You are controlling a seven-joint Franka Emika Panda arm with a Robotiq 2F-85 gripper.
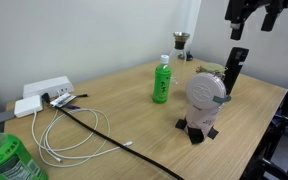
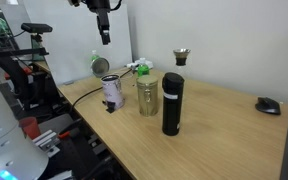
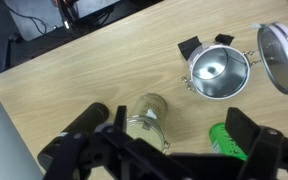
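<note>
High above the table, my gripper (image 1: 252, 22) stands open with nothing between its fingers, and the second exterior view also shows it (image 2: 103, 28) up there. Below it in the wrist view is an empty-looking canister (image 3: 219, 72), its round lid (image 3: 282, 58) flipped open to the side. A jar (image 2: 146, 96) with a lid stands beside a tall black cylinder (image 2: 172, 104). The wrist view has that jar (image 3: 148, 118) between and beyond the fingers, with the green bottle (image 3: 227, 141) partly hidden by the right finger.
A white power strip (image 1: 46, 87) and loose white cables (image 1: 59, 135) lie at the left, near a large green bottle (image 1: 8, 158). An hourglass-shaped glass vessel (image 1: 181, 45) stands at the back. Bare table (image 2: 229, 120) spreads right of the black cylinder.
</note>
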